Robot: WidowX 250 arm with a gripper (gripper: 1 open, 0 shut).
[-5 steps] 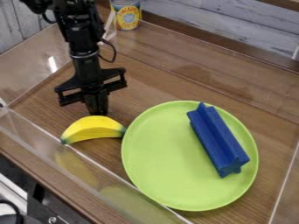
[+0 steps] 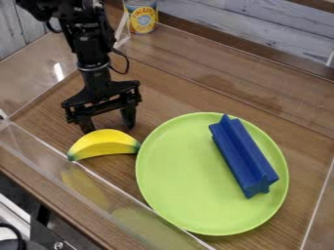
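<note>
The black gripper (image 2: 102, 117) hangs low over the wooden table, open, its fingers pointing down just behind a yellow toy banana (image 2: 102, 144). Whether the fingertips touch the table is unclear. To the right of the banana sits a green plate (image 2: 196, 200), with a blue elongated block (image 2: 241, 156) lying on its right part.
A can (image 2: 143, 18) stands at the back of the table (image 2: 235, 73). The back and middle of the table are otherwise clear. A clear plastic edge runs along the front left, and a wall borders the back.
The gripper has moved slightly downward and a little to the left over the last second. The banana, plate and blue block have not moved.
</note>
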